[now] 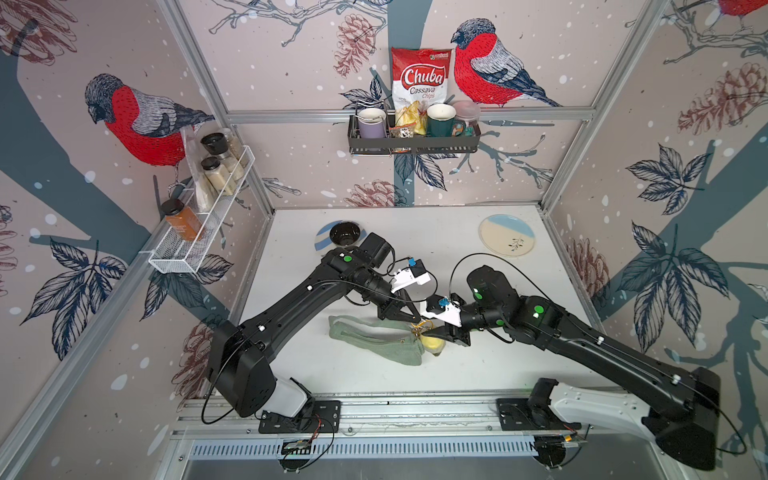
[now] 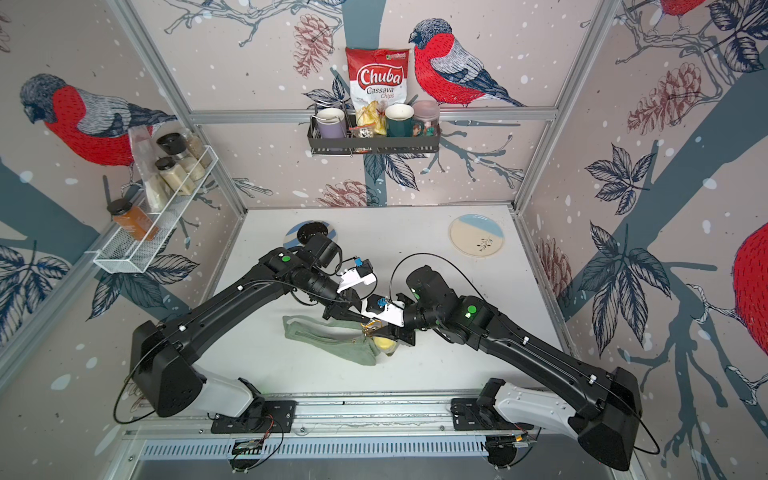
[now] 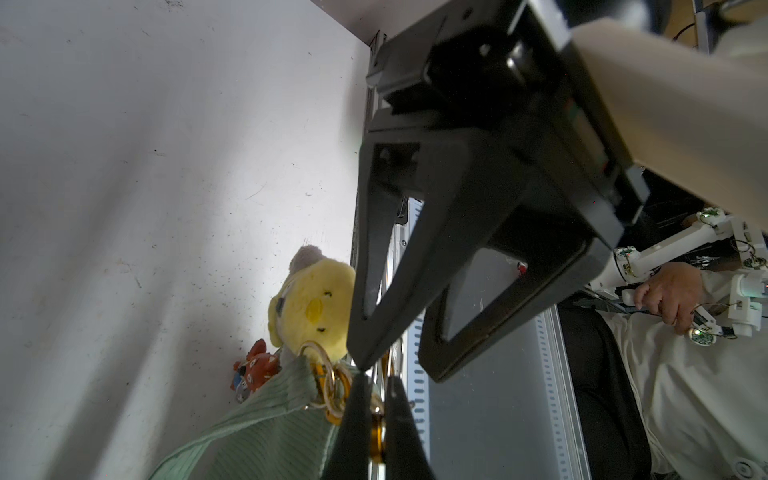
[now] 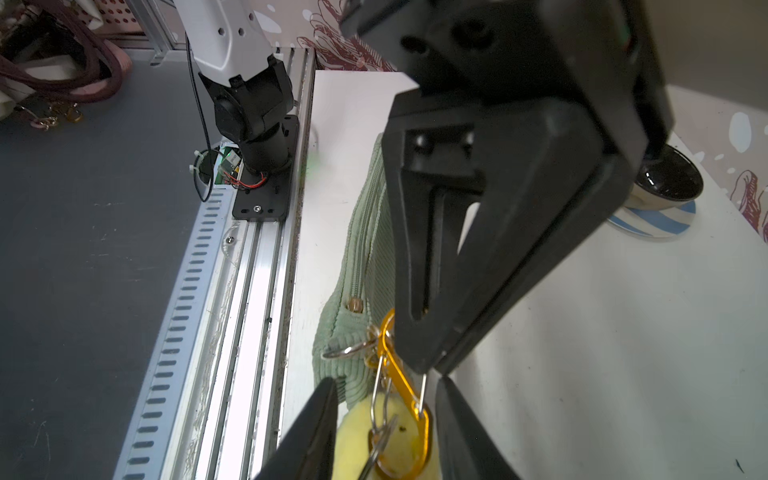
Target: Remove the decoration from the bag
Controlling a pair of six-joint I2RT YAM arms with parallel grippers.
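The green ribbed bag [image 1: 368, 344] lies on the table under both grippers. A yellow plush chick [image 3: 313, 300] hangs by an orange carabiner and silver rings at the bag's end, with a small red figure [image 3: 257, 372] beside it in the left wrist view. My left gripper is shut at the rings and carabiner; whether it pinches metal is unclear. My right gripper stands part open, its fingertips either side of the carabiner and rings, close to the left gripper's fingers.
A dark bowl [image 1: 345, 233] on a striped plate stands at the back left, a round plate [image 1: 506, 234] at the back right. A shelf of jars is on the left wall, a rack of cups and chips on the back wall. The table's sides are clear.
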